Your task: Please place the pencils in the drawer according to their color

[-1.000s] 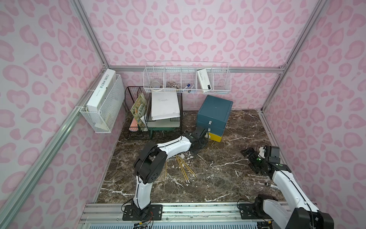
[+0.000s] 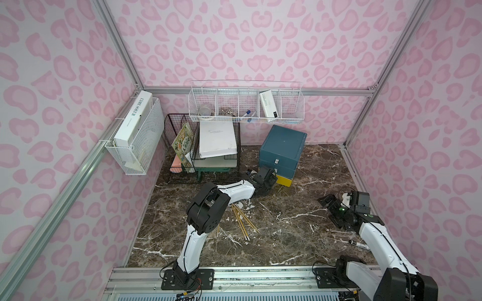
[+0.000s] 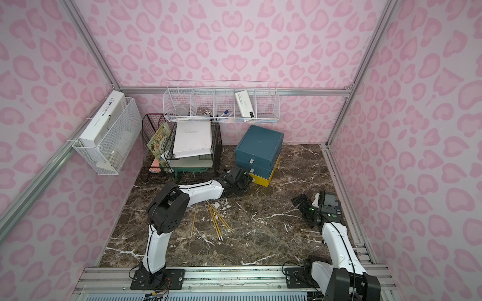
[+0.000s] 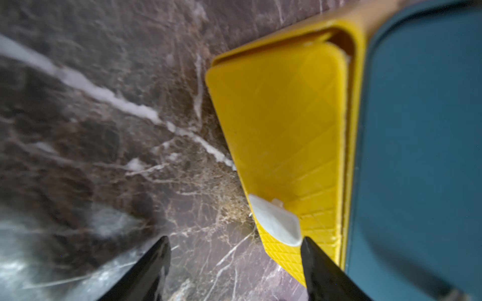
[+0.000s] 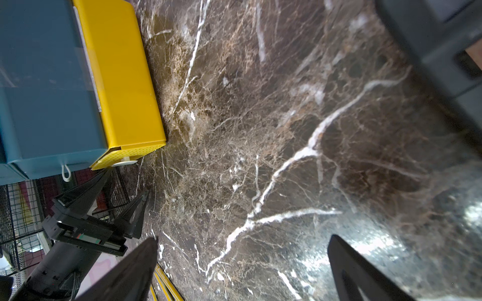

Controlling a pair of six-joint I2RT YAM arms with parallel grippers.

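Several yellow pencils lie on the dark marble table in front of the left arm. At the back stands a drawer box, blue drawers above a yellow drawer whose front looks closed. My left gripper is open close to that yellow front, its right finger beside the white handle. From the right wrist view, my left gripper's fingers point toward the yellow drawer below a second, white loop handle on the blue drawer. My right gripper is open above bare table at the right.
Left of the drawers stands a black wire rack with books and a white box. A white wire basket hangs above on the back wall. A marker lies near the right arm. Centre-right table is clear.
The left arm has moved slightly right, bringing its gripper closer to the yellow drawer's front. The pencils and drawers have not moved; the right arm is nearly still.
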